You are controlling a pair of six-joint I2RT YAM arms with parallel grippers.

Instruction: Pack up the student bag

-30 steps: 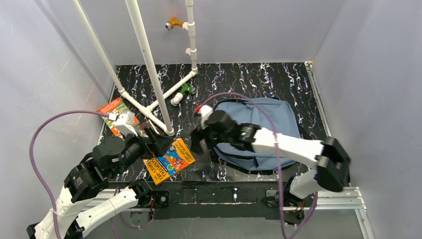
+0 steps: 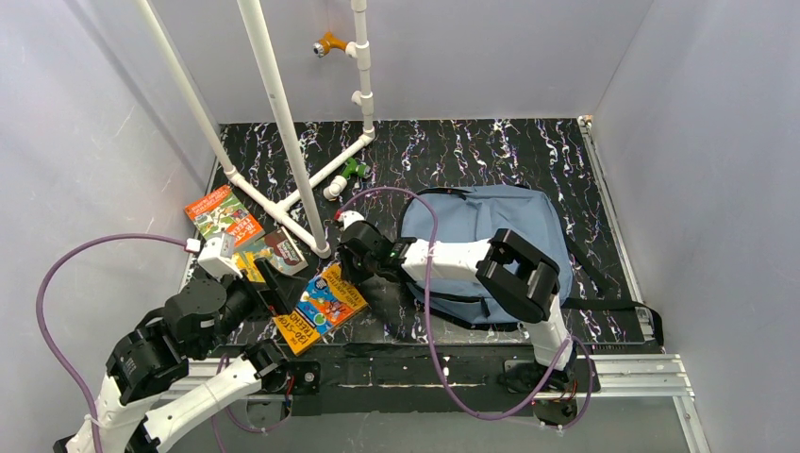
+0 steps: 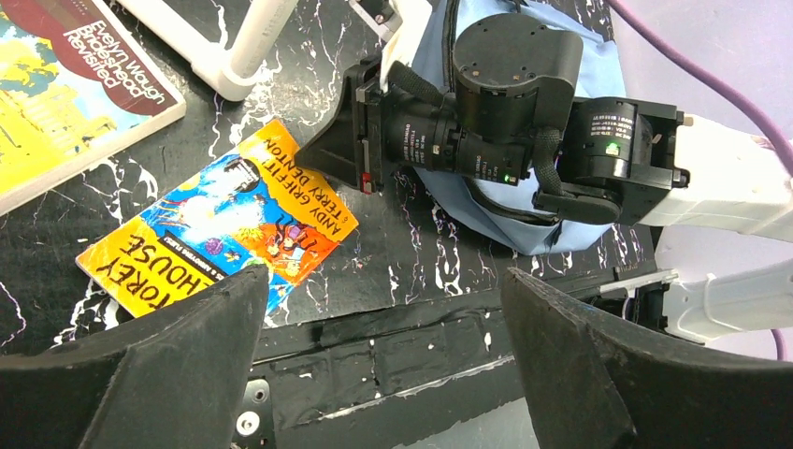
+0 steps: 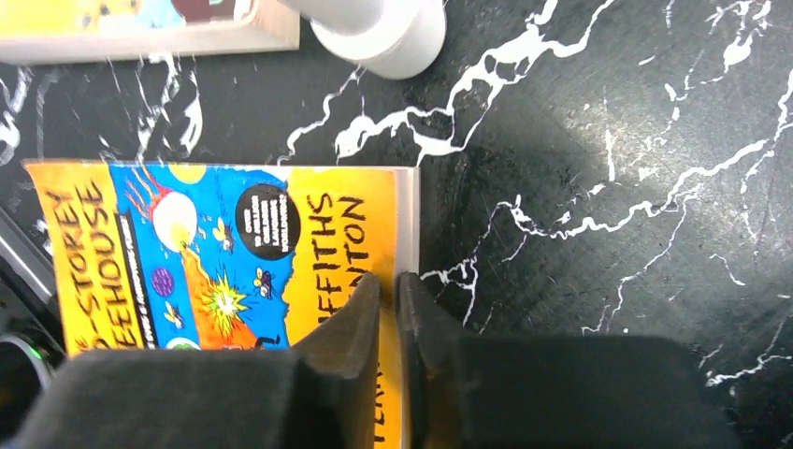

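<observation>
The orange-and-blue book (image 2: pixel 324 309) lies flat near the front edge of the table. My right gripper points down at the book's right edge, its fingers drawn close together with one tip over the cover and the other just past the edge. Whether they grip the book does not show. Wide open and empty, my left gripper hangs above the front left, covering part of the books in the top view. The blue bag (image 2: pixel 509 217) lies on the right, partly behind my right arm.
Another book, Brideshead Revisited (image 3: pixel 93 79), and an orange-and-green book (image 2: pixel 224 215) lie at the left. White pipes (image 2: pixel 292 142) rise close to them, with a green valve (image 2: pixel 355 169) behind. A black strap (image 2: pixel 613 305) extends right of the bag. Bare table lies at the back.
My right arm has swung left and the gripper has come down onto the book's right edge, its fingers closing together. The left gripper has drawn slightly left and toward the front.
</observation>
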